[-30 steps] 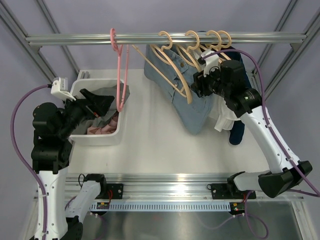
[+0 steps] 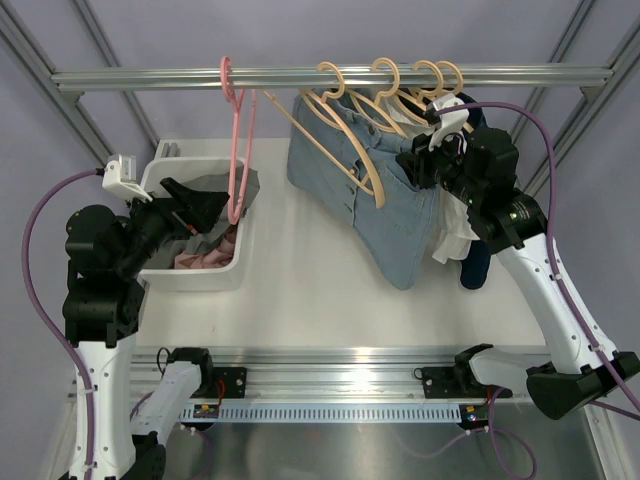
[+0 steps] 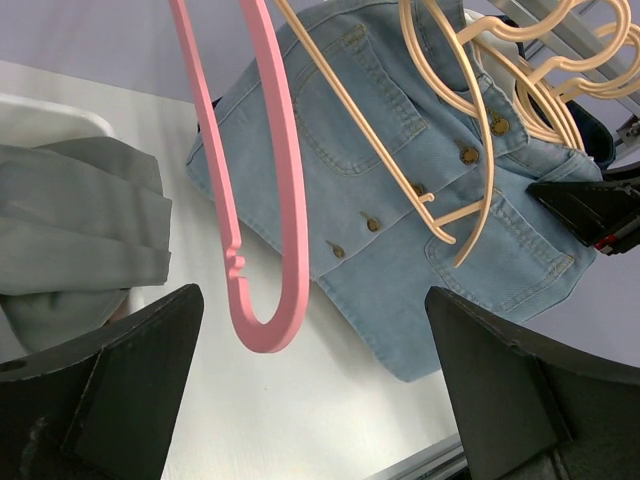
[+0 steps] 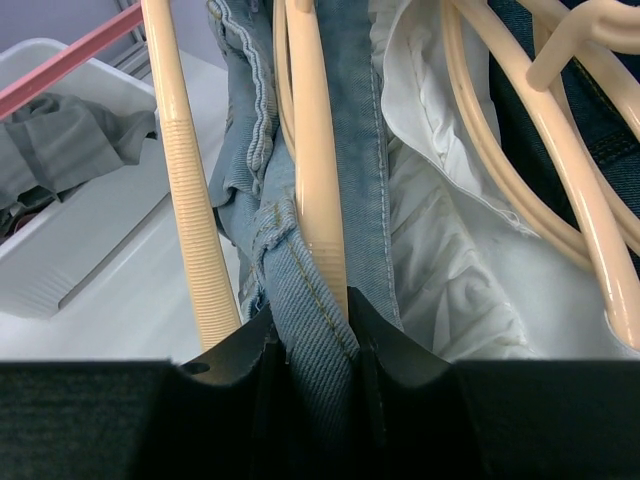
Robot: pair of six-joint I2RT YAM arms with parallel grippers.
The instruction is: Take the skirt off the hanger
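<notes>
A light blue denim garment (image 2: 370,230) with buttons and pockets (image 3: 360,110) hangs among wooden hangers (image 2: 350,140) on the rail. My right gripper (image 2: 420,170) is shut on its denim at the right side; in the right wrist view the gathered cloth (image 4: 310,370) lies between the fingers, just below a wooden hanger bar (image 4: 315,180). My left gripper (image 2: 200,205) stands open beside an empty pink hanger (image 3: 293,220), with nothing between its fingers.
A white bin (image 2: 160,280) with grey and pink cloth sits at left. White and dark garments (image 2: 470,265) hang behind the denim on the right. The board between bin and clothes is bare.
My right arm has moved right and slightly toward the front with the denim, whose lower part now hangs further right and lower in the top view. The left arm is still.
</notes>
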